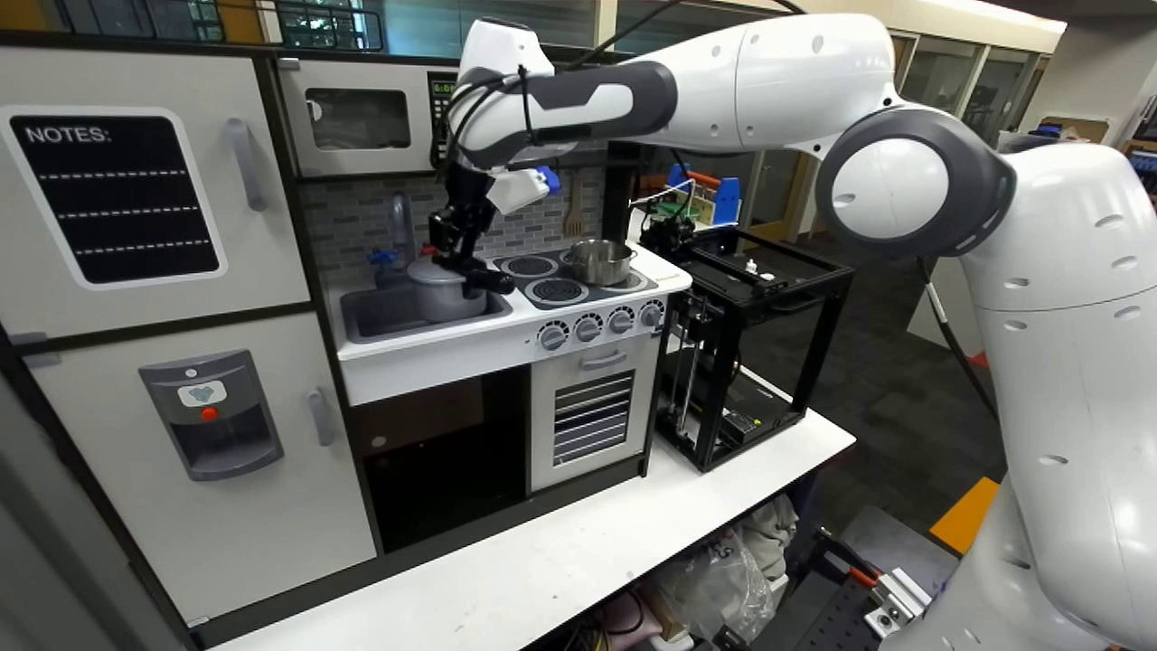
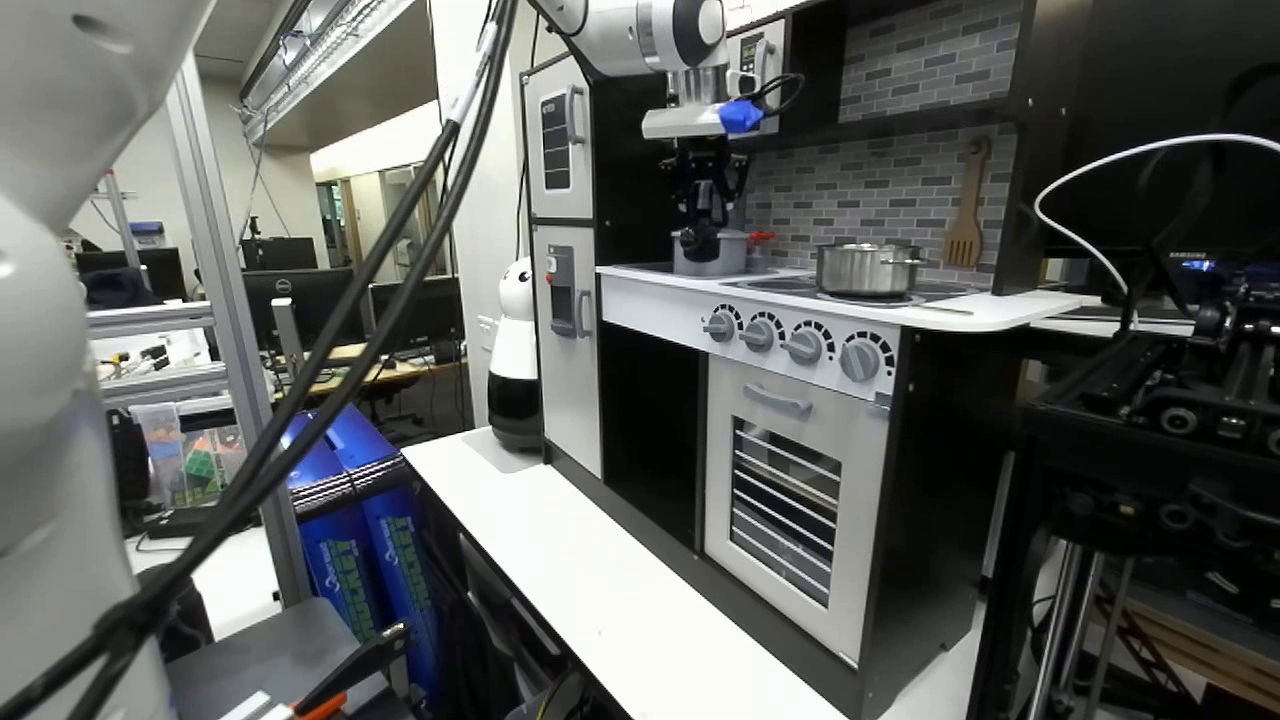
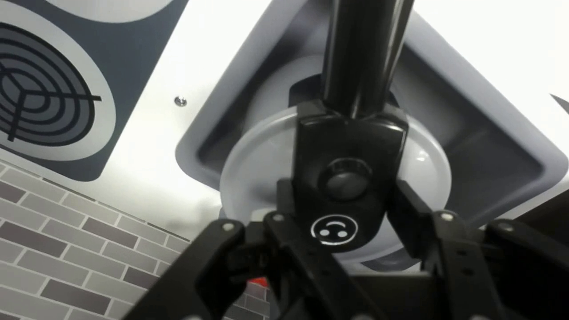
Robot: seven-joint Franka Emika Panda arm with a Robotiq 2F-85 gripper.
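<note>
A grey lidded pot (image 1: pixel 446 302) is at the sink (image 1: pixel 363 316), its lower part below the rim level in exterior view 1. Whether its base touches the sink floor, I cannot tell. Across the pale lid (image 3: pixel 256 176) runs a black handle piece (image 3: pixel 349 144) with a smiley mark, continuing into a long dark handle (image 3: pixel 365 53). My gripper is shut on this black piece, one finger on either side. In exterior view 2 the gripper (image 2: pixel 705 198) stands above the pot (image 2: pixel 726 256), partly covering it.
To the right of the sink, a metal pot (image 1: pixel 599 261) sits on the stove burners. The faucet (image 1: pixel 402 222) rises behind the sink, against the brick-patterned wall. Below, the white table (image 1: pixel 521 575) is largely clear in front of the toy kitchen.
</note>
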